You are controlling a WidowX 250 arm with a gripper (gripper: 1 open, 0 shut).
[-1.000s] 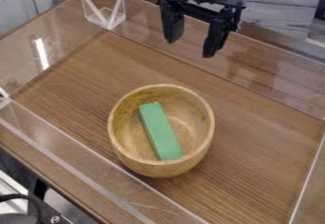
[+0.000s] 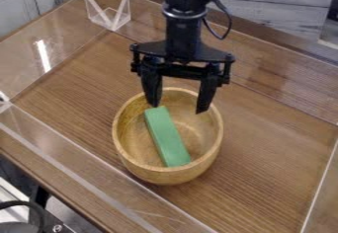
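A round tan bowl (image 2: 203, 124) sits at the lower middle of the wooden table, with a green block (image 2: 166, 137) lying lengthwise inside, toward its left. My black gripper (image 2: 177, 95) is over the back part of the bowl, above the far end of the green block, its two fingers spread wide to either side and open, with nothing seen between them.
The wooden table (image 2: 264, 168) has free room to the right and left of the bowl. A clear plastic object (image 2: 109, 10) stands at the back left. A black cable lies at the lower left corner.
My gripper has moved toward the camera and downward, from the back of the table to over the bowl. The bowl and green block stay in place.
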